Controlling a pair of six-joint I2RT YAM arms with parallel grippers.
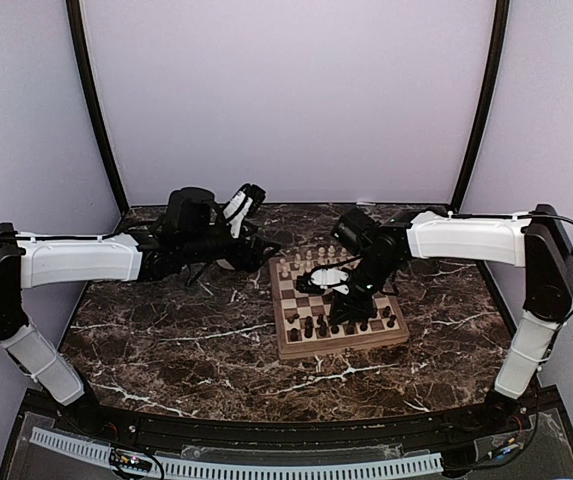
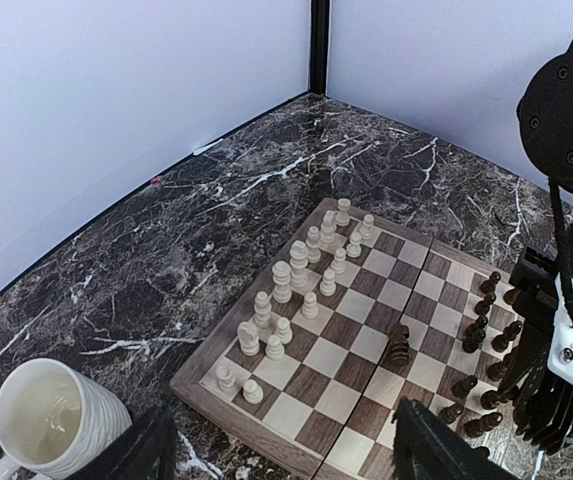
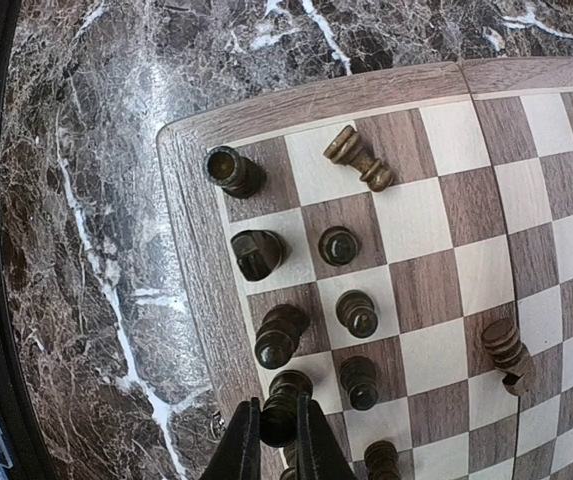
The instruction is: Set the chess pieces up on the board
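White pieces [image 2: 299,253] stand in two rows along one side of the wooden chessboard [image 1: 340,350]. Dark pieces [image 3: 257,254] stand along the opposite edge. One dark pawn [image 3: 361,158] lies on its side near the corner, and a dark knight [image 3: 506,350] lies toward the board's middle. My right gripper is shut on the head of a dark piece [image 3: 278,427] in the edge row; its base is partly hidden. The left gripper hangs open left of the board, nothing between its fingers.
A white ribbed mug stands on the dark marble table [image 1: 176,350], left of the board. Neighbouring dark pieces [image 3: 284,335] crowd close around the right fingertips. The table's front left is clear.
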